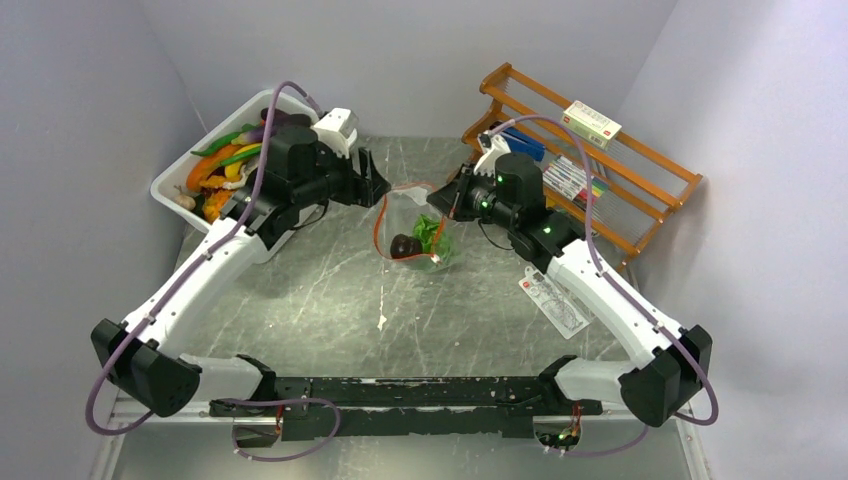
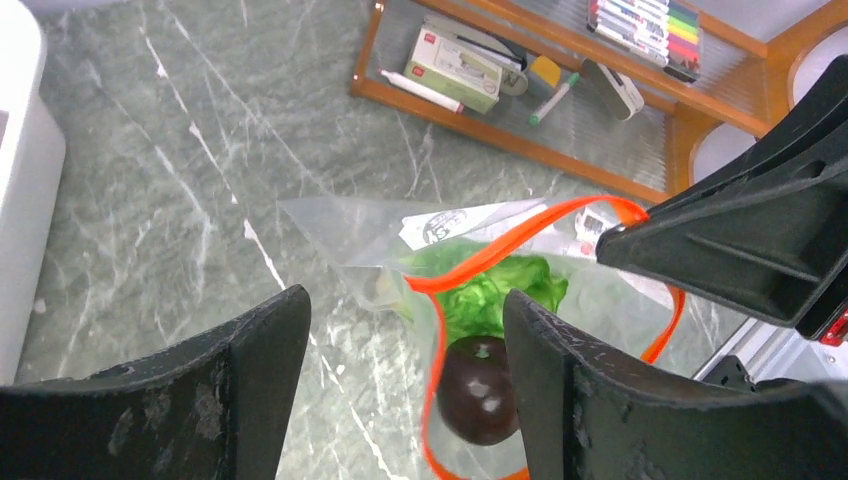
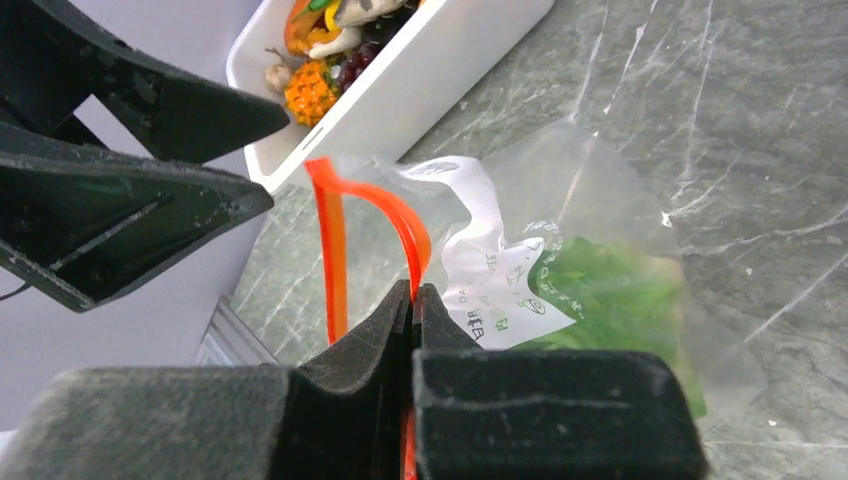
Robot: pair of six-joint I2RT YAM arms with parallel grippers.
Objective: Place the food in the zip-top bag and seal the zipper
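Note:
A clear zip top bag (image 1: 410,215) with an orange zipper stands on the marble table, holding green leafy food (image 2: 500,300) and a dark round item (image 2: 476,390), likely an eggplant or similar. My left gripper (image 1: 372,180) is open at the bag's upper left, the bag's orange rim between its fingers in the left wrist view. My right gripper is shut on the bag's orange-zipped rim, the strip running into its fingertips in the right wrist view.
A white bin (image 1: 170,185) of vegetables stands at the back left. A wooden rack (image 1: 650,210) with pens and boxes is at the back right. A printed sheet (image 1: 555,300) lies on the right. The front of the table is clear.

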